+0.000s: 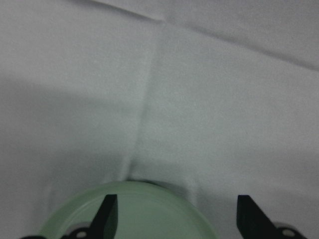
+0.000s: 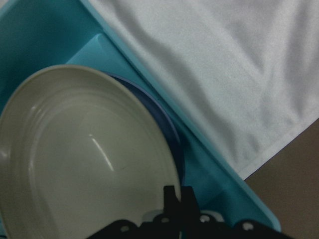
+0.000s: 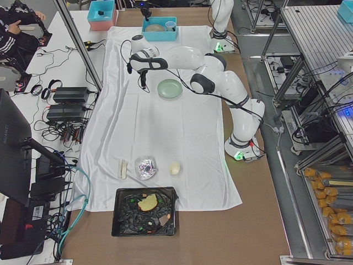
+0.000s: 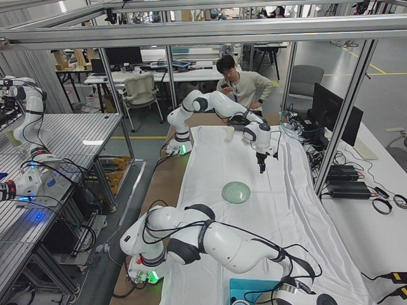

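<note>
A green plate [image 3: 170, 88] rests on the white cloth; in the left wrist view its rim [image 1: 134, 209] lies low between the open fingers of my left gripper, which hangs near it, holding nothing visible. My right gripper is shut on the rim of a cream plate [image 2: 84, 139] over the blue bin [image 3: 160, 36]. A darker blue round dish [image 2: 164, 122] shows inside the bin beneath that plate.
A foil bowl [image 3: 145, 167], a pale round item [image 3: 174, 168] and a pale long item [image 3: 123, 169] lie on the cloth near a black tray [image 3: 128, 226]. The middle of the cloth is clear.
</note>
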